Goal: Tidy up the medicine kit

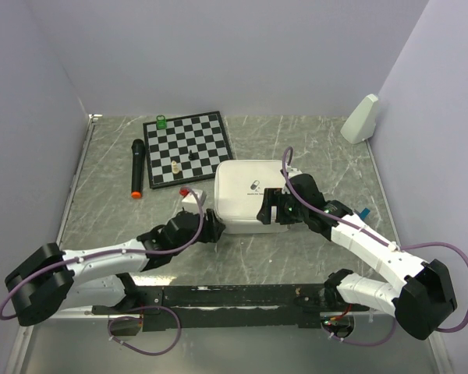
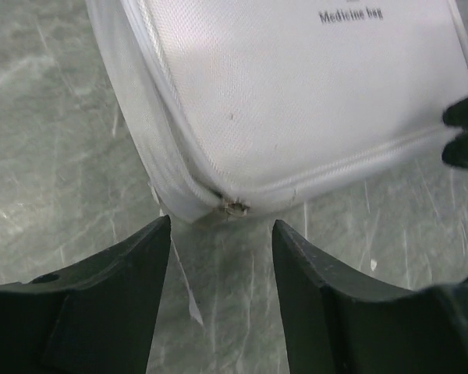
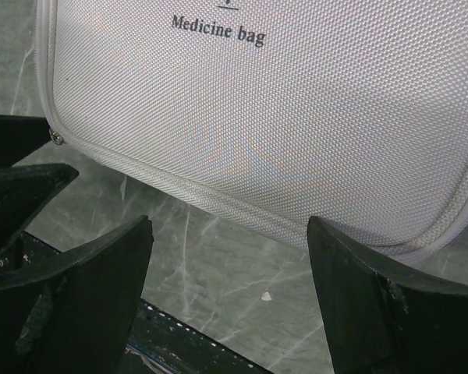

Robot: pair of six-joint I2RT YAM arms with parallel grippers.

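Note:
A white medicine bag with printed lettering lies closed on the grey marble table. My left gripper stands open at its near-left corner; in the left wrist view a small metal zipper pull on that corner sits just beyond the gap between the fingers. My right gripper is open over the bag's near-right part; in the right wrist view the bag's near edge runs beyond its fingertips, and my left gripper's dark fingers show at the left.
A checkered board with small items stands behind left, beside a black microphone. A white object is at the back right. The front table area is fairly clear.

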